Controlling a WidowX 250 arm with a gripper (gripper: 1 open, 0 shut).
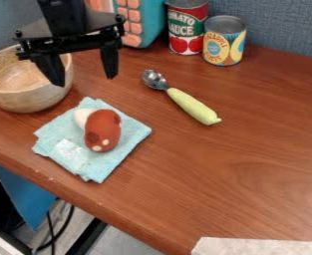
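Observation:
My black gripper [83, 67] hangs open at the upper left, over the rim area of a round wooden bowl [19, 92], its two fingers apart with nothing seen between them. In front of it a light blue cloth [69, 151] lies on the wooden table, holding a red-brown oblong item [103, 132] with a white part beside it. An ice cream scoop [190, 105] with a pale yellow-green handle lies to the right.
At the back stand a red-labelled can [186, 32], a yellow-labelled can [223, 45] and a teal container [141, 22]. The table's right is otherwise clear [251, 159]; a pale sheet [258, 246] is at the front edge.

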